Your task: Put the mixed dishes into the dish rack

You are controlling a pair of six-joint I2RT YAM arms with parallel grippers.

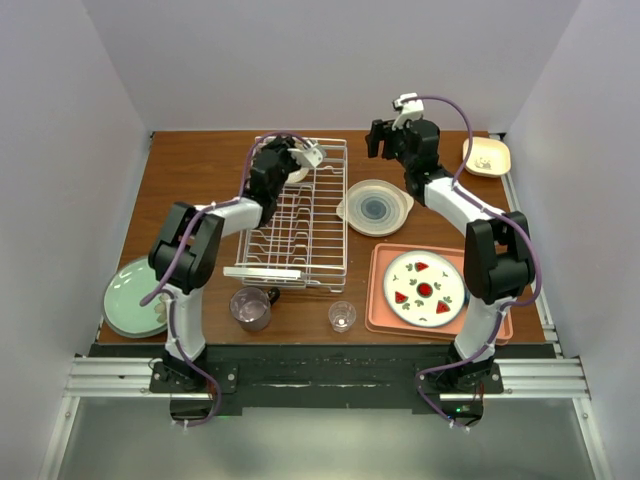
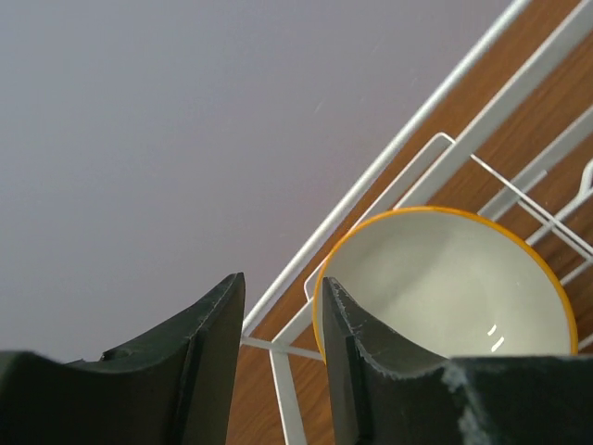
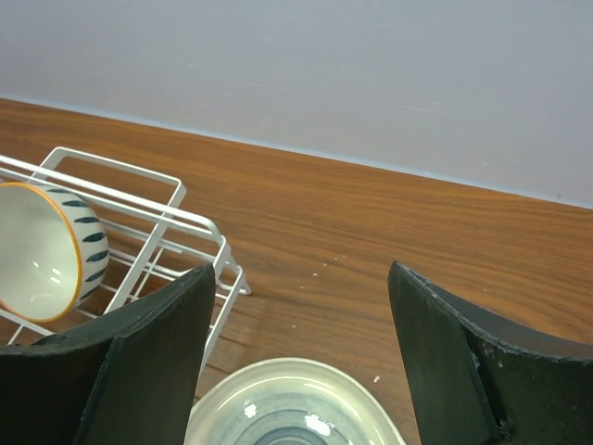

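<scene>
A white bowl with an orange rim point(image 2: 445, 287) and dark leaf marks outside, seen on the bowl's side point(image 3: 93, 243), rests tipped in the back of the white wire dish rack point(image 1: 325, 225). My left gripper is open at that bowl; in the left wrist view one finger point(image 2: 335, 371) overlaps the bowl's edge, and whether they touch I cannot tell. From above, the left hand covers part of the bowl point(image 1: 297, 174). My right gripper stands open and empty, behind the stacked round dishes point(image 1: 375, 208) on the table.
A green plate point(image 1: 130, 292) lies at the left, a dark mug point(image 1: 250, 309) and a clear glass point(image 1: 342, 316) in front. At right, a pink tray point(image 1: 382, 318) bears a fruit-patterned plate point(image 1: 424, 270). A cream dish point(image 1: 488, 156) sits at the back right.
</scene>
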